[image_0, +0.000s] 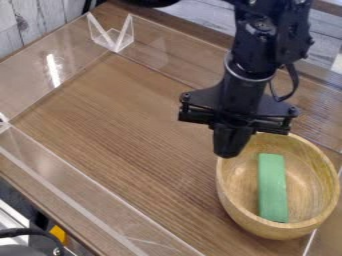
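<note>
The black gripper (230, 140) hangs over the back-left rim of a light wooden bowl (305, 175) at the right of the view, its body filling the upper right. It is shut, with nothing visible between its fingers. A green block (271, 188) lies lengthwise inside the bowl, nearer to the viewer than the gripper.
The wooden table (107, 140) is clear across the left and middle. A clear plastic V-shaped piece (112, 36) stands at the back left. Dark cables and a small yellow part sit beyond the table's near-left edge.
</note>
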